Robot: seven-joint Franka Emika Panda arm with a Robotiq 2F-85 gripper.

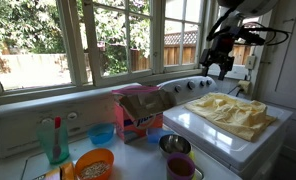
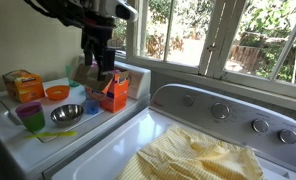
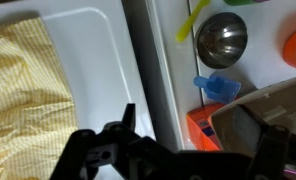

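A yellow-and-white striped cloth [image 1: 228, 113] lies loosely spread and wrinkled over the white top of the right-hand machine. In exterior view 2 the cloth [image 2: 188, 157] fills the lower middle, while the wrist view shows part of this cloth [image 3: 28, 100] at the left. Above the machines hangs my black gripper [image 1: 216, 70], well clear of the cloth, its fingers apart. From the other side, the gripper [image 2: 97, 65] appears over the gap between the machines, near the orange box [image 2: 114, 95]. Nothing shows between its fingers, which are dark and partly cropped in the wrist view.
The other machine's top is crowded: a metal bowl [image 3: 221, 40], a blue scoop [image 3: 218, 87], an orange bowl [image 1: 93, 163], a green cup [image 2: 31, 117] and a teal cup [image 1: 54, 142]. Control panels [image 2: 223, 110] and windows stand behind. Bare white surface [image 3: 93, 70] borders the cloth.
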